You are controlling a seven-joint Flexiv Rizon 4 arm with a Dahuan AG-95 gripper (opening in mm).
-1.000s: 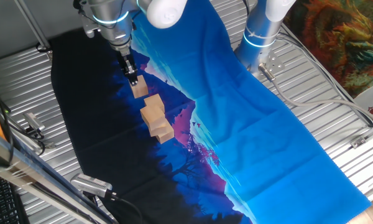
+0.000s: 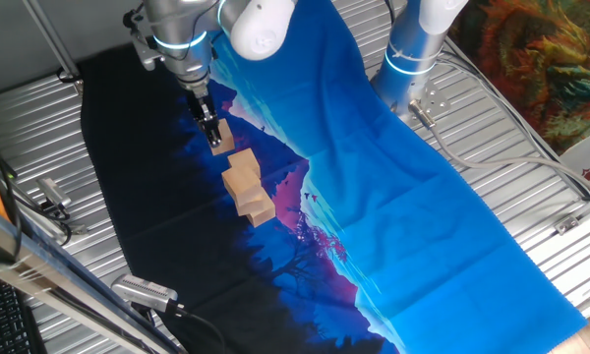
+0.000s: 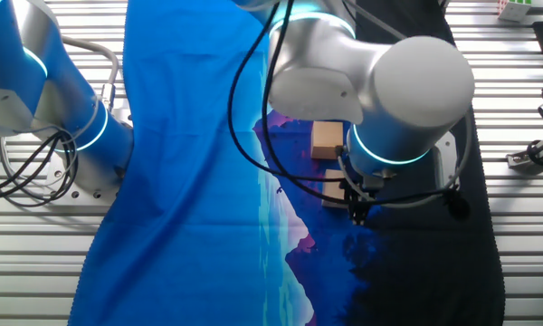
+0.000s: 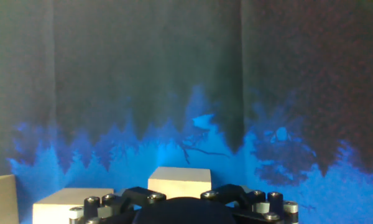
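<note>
Several plain wooden blocks are on the dark part of the cloth. One block [image 2: 223,138] stands apart at the upper end, with my gripper [image 2: 214,141] pointing down right beside or over it. The other blocks [image 2: 244,185] lie bunched together, touching or overlapping. In exterior view 2 the arm covers much of the scene, and two blocks [image 3: 327,139] show beside it. At the bottom of the wrist view, a block [image 4: 179,180] appears beyond the gripper. The fingertips are too hidden to tell how the fingers stand or whether they touch it.
The cloth [image 2: 413,216] is wrinkled, with wide clear areas on its blue side. A small grey device [image 2: 145,293] with a cable lies at the cloth's lower left edge. The arm's base column [image 2: 410,64] stands at the upper right.
My gripper has come slightly down the exterior view 1 image, lower alongside the separate block. The blocks look to be in the same places.
</note>
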